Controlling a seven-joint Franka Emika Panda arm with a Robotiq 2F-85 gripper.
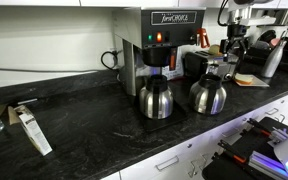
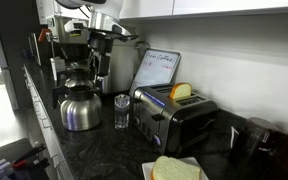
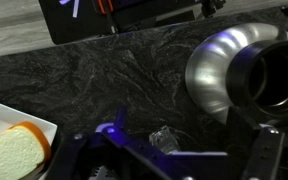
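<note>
Above the dark counter hangs my gripper [image 2: 100, 72], its fingers open and nothing between the fingers. In the wrist view, the gripper shows at the lower edge, with a clear glass [image 3: 165, 139] below the fingers. That glass [image 2: 122, 110] stands on the counter beside a steel coffee pot [image 2: 81, 112]. The pot's rounded body [image 3: 209, 70] and black top fill the right of the wrist view. A slice of bread [image 3: 14, 152] lies at the left on a white plate. Exterior view 1 has the gripper [image 1: 228, 50] behind the pot [image 1: 207, 95].
A toaster [image 2: 174, 122] with bread in its slot stands by the wall. More bread [image 2: 176, 169] rests on a plate in front. The coffee maker [image 1: 162, 25] holds another steel pot [image 1: 156, 98]. At left the counter [image 1: 84, 125] is mostly clear, with a box [image 1: 31, 130].
</note>
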